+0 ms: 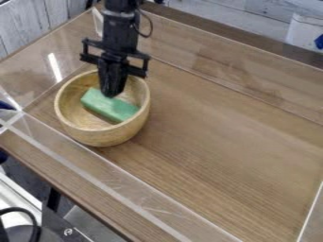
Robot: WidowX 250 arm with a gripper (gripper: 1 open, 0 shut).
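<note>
A round tan bowl [102,130] sits on the wooden table at the left, with a green block [111,109] lying inside it. My black gripper [111,83] hangs over the back half of the bowl, just behind and above the block. Its fingers point down; whether they touch the block or have anything between them is too small to tell.
The wooden tabletop [221,151] is clear to the right of and in front of the bowl. The table's left edge runs near the bowl, with black cables below at the lower left. Pale plank wall stands at the back.
</note>
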